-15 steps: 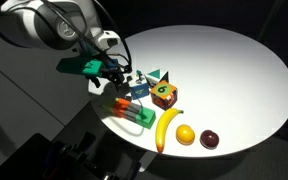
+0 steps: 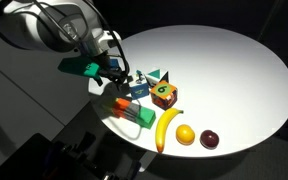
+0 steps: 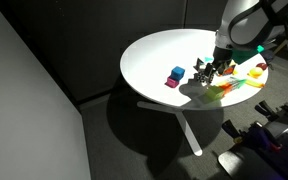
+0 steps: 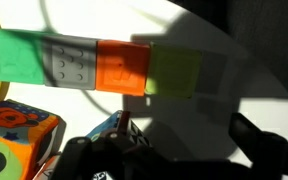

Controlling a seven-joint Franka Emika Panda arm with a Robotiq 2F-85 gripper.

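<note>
My gripper is open above the white round table, its two fingers spread along the bottom of the wrist view with nothing gripped. Beyond them lies a row of coloured blocks: a green block point(image 4: 17, 57), a grey studded block point(image 4: 69, 62), an orange block point(image 4: 122, 66) and a yellow-green block point(image 4: 173, 71). A patterned cube point(image 4: 12, 138) with a green circle on its orange face lies left of the fingers. Another patterned block point(image 4: 119, 125) is partly covered by the left finger. In exterior view 1, the gripper point(image 2: 118, 81) hangs near the row's left end.
A banana point(image 2: 166, 130), an orange point(image 2: 185, 134) and a dark red fruit point(image 2: 210, 140) lie near the table's front edge. Blue point(image 3: 178, 73) and pink point(image 3: 172, 83) blocks sit apart on the other side of the gripper. The table's far part is bare.
Over the last second my gripper has turned slightly but stayed in nearly the same place in exterior view 1. The blocks and fruit appear unmoved.
</note>
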